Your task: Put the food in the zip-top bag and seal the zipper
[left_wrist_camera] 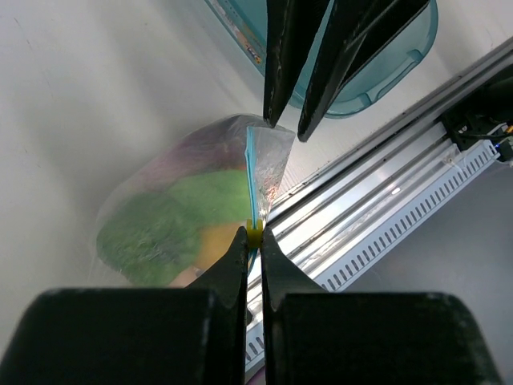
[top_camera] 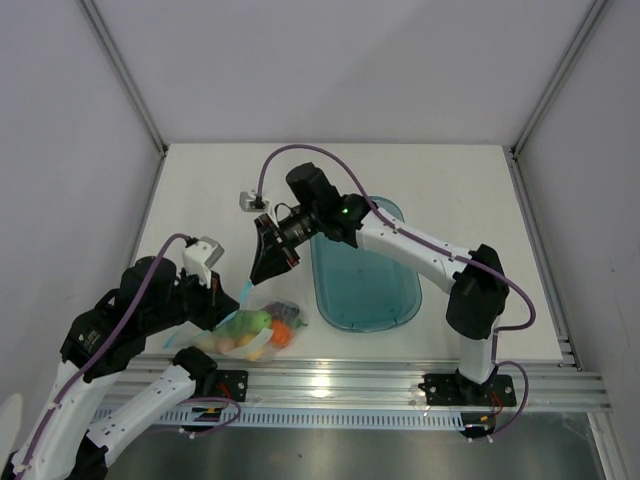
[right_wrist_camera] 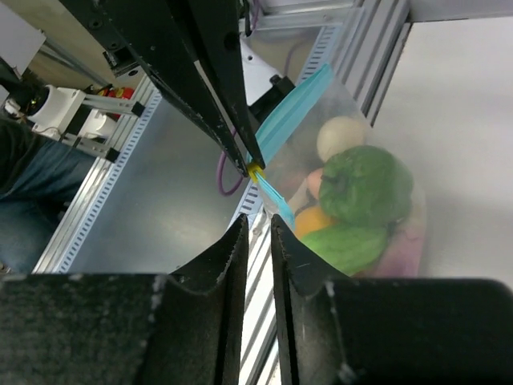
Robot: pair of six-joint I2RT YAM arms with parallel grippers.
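Note:
The clear zip top bag [top_camera: 245, 330] lies at the front left of the table with several vegetables inside, among them a green pepper [right_wrist_camera: 365, 184]. Its light blue zipper strip [left_wrist_camera: 251, 172] stretches between my two grippers. At the yellow slider [left_wrist_camera: 254, 233], my left gripper is shut on it. My right gripper is at the bag's far upper corner, tips close to the strip's end. A narrow gap shows between its fingers; whether they pinch the clear film [left_wrist_camera: 276, 144] cannot be made out.
A teal bin [top_camera: 365, 280] stands right of the bag, under the right forearm. The metal rail [top_camera: 320, 380] runs along the front table edge. Free table lies at the back and right.

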